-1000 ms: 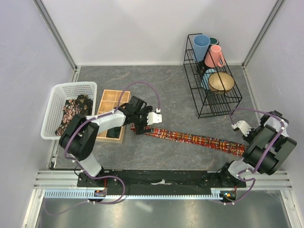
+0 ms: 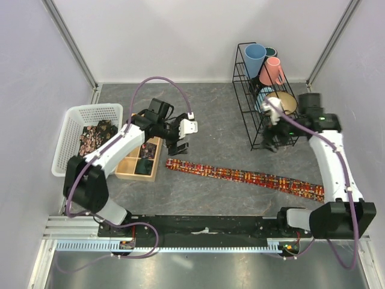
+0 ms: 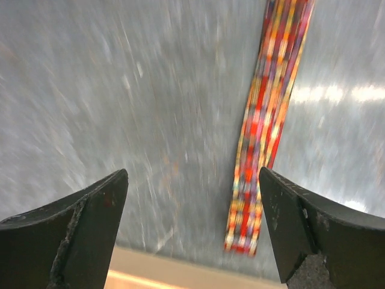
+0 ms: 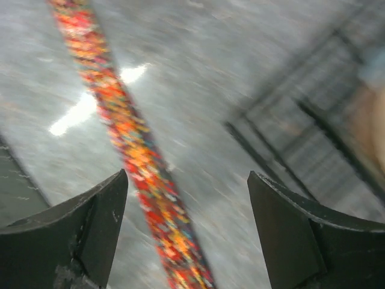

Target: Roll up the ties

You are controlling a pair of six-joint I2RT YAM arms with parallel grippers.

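A red, orange and dark patterned tie point(image 2: 240, 176) lies stretched flat across the grey worktop point(image 2: 204, 132), from beside the wooden organizer to the right side. My left gripper point(image 2: 178, 144) hangs above its left end, open, with the tie visible below between its fingers in the left wrist view. My right gripper point(image 2: 271, 135), blurred in the top view, is up beside the rack; in the right wrist view its fingers stand apart over the tie and floor, nothing seen held.
A wooden organizer point(image 2: 127, 170) with folded dark cloths and a white basket point(image 2: 63, 144) stand at left. A black wire rack point(image 2: 240, 96) with mugs and a bowl stands at back right. The middle is clear except for the tie.
My right arm has risen quickly from low at the tie's right end toward the rack. My left gripper has lifted up and back from the tie's left end.
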